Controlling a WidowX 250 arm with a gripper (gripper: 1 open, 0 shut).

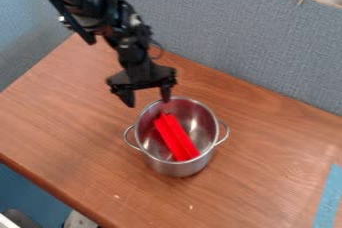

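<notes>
A steel pot [201, 162] with two side handles stands on the wooden table, right of centre in the camera view. A bright red object [178, 140] lies inside it, leaning along the pot's inner side. My black gripper [146, 98] hangs open above and just behind the pot's back-left rim, with nothing seen between its fingers.
The wooden table [74, 112] is clear to the left and right of the pot. A grey padded wall [254, 42] runs along the back. A blue strip [329, 194] lies at the right edge.
</notes>
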